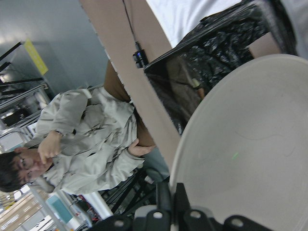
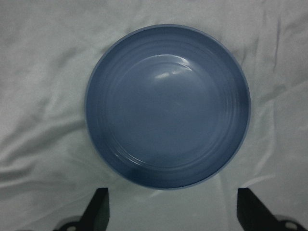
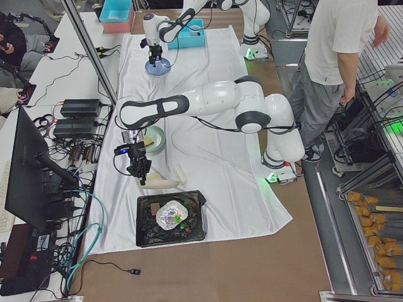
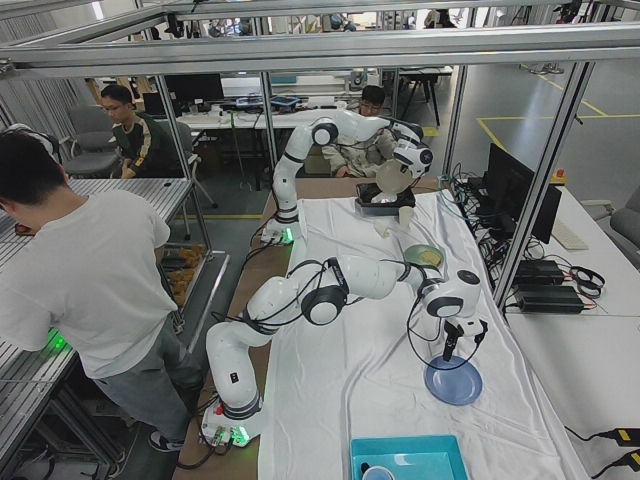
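My left gripper is shut on the rim of a cream plate [image 1: 240, 134], lifted above the cloth just behind the black-lined bin [image 3: 141, 233], which holds crumpled light wrapping [image 3: 170, 217] and small scraps. A green plate [image 4: 424, 250] with food on it rests on the cloth near that arm. My right gripper is open above the empty blue plate [image 2: 168, 110], its two fingers at the bottom of the right wrist view, nothing between them.
A turquoise tray [image 4: 405, 450] with a cup stands at the right arm's end. A monitor, boxes and cables line one table side. A person in white stands by the arms' bases; another sits beyond the bin.
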